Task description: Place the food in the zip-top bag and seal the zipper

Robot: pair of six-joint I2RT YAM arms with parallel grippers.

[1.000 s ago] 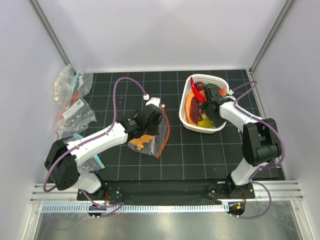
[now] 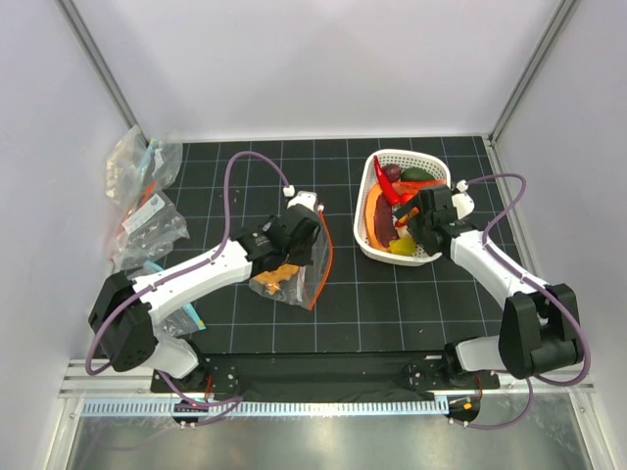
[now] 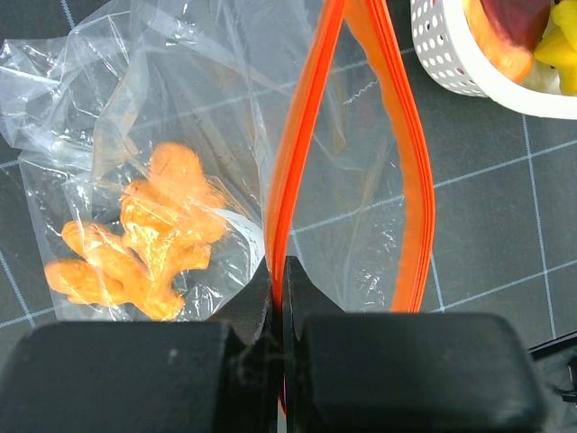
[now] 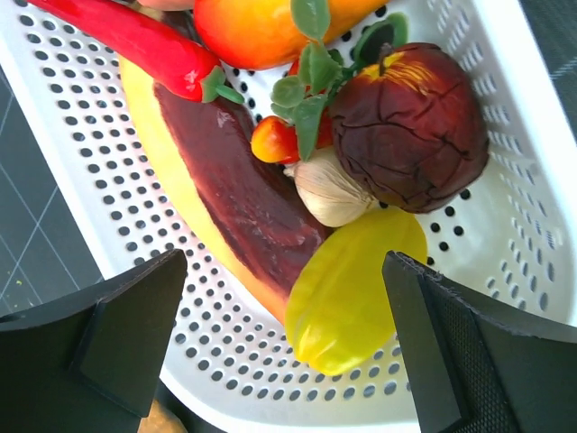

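A clear zip bag (image 3: 207,99) with an orange zipper edge (image 3: 419,207) lies on the dark mat, its mouth spread apart. Inside it is an orange knobbly food piece (image 3: 153,234), like ginger. My left gripper is shut on one orange lip of the bag. The white perforated basket (image 2: 362,235) holds several play foods. My right gripper is open over it, with a yellow pepper-like piece (image 4: 347,298) below and between its fingers, not gripped. Near that lie a garlic bulb (image 4: 329,189), a dark round vegetable (image 4: 410,126) and a brown-red long piece (image 4: 239,185).
More bags (image 2: 152,230) hang and lie at the mat's left edge. In the basket are also a red chili (image 4: 135,41) and a green piece (image 2: 416,175). Bare mat (image 2: 377,304) separates bag and basket.
The right arm has shifted to the right, its gripper staying over the basket and moving slightly. Left arm and bag look still.
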